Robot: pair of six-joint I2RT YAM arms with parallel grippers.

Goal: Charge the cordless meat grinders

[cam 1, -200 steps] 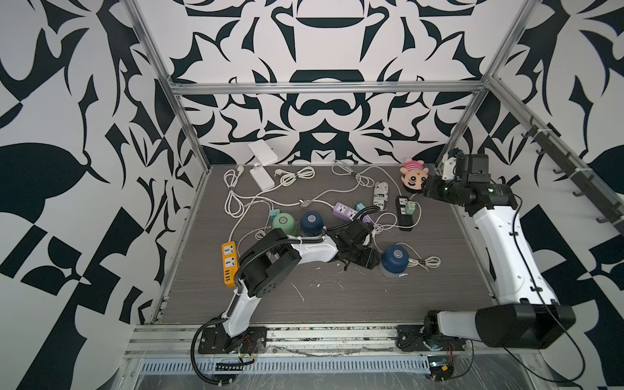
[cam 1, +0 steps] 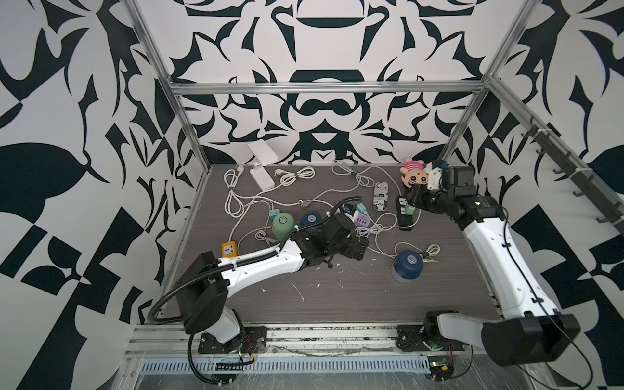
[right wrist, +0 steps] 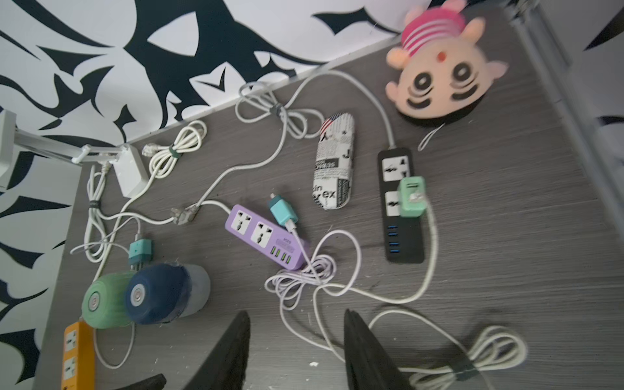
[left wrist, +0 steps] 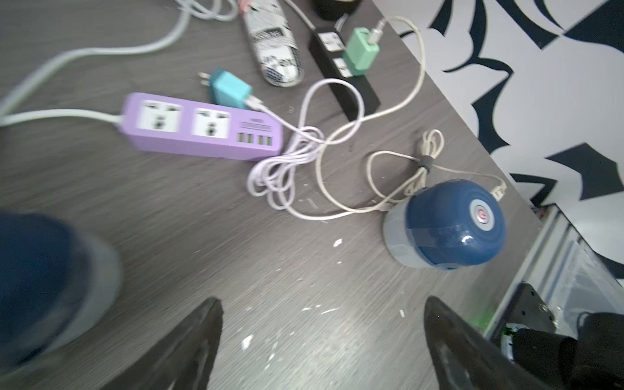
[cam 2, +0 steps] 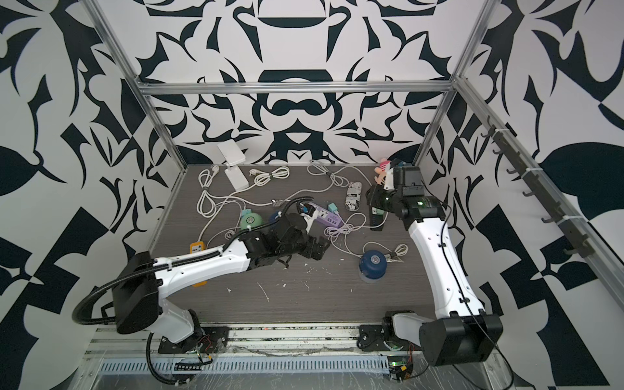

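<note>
At the table's right stands a dark blue grinder [left wrist: 455,224] with a clear base; a cable connector lies against its far side, and I cannot tell if it is plugged in. My left gripper hovers left of it, open and empty. Over by the black power strip [right wrist: 403,240], my right gripper is open with nothing between its fingers. A green charger [right wrist: 411,195] sits in that strip. Beside the purple strip [left wrist: 175,123] lies a teal charger [left wrist: 228,88], prongs free. Another blue grinder [right wrist: 156,295] and a green grinder [right wrist: 107,302] stand to the left.
A pig-like plush [right wrist: 445,74] and a printed pouch [right wrist: 334,162] lie at the back. An orange strip [right wrist: 76,354] is at the left. Loose white cables [right wrist: 302,279] cross the middle and right. The front of the table is mostly clear.
The right blue grinder shifted rightward. My left gripper has drawn back leftward and away. My right gripper has moved slightly to the left.
</note>
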